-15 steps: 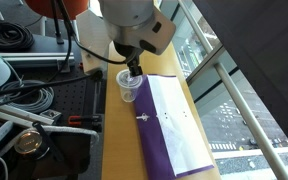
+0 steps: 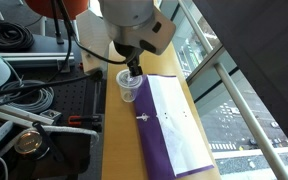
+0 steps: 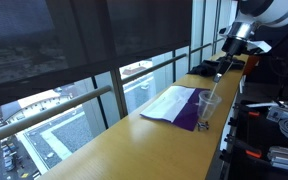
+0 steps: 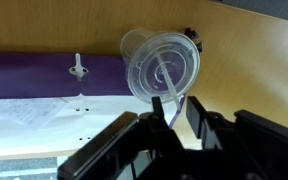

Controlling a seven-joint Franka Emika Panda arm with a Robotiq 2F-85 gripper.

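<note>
A clear plastic cup (image 2: 129,88) stands upright on the wooden table, at the edge of a purple and white cloth (image 2: 174,122). A thin pale stick (image 4: 168,76) leans inside the cup and reaches over its rim toward my fingers in the wrist view. My gripper is open, its dark fingertips just above the cup's rim on either side of the stick's upper end. Whether either finger touches the stick, I cannot tell. In exterior view 2 the gripper (image 3: 224,66) hangs over the cup (image 3: 209,101).
A small white key-shaped item (image 4: 78,69) lies on the cloth's purple band. Beside the table is a dark case (image 2: 74,100) with cables and a red-handled tool (image 2: 85,121). Windows run along the cloth's far side. The long wooden tabletop (image 3: 109,152) is largely clear.
</note>
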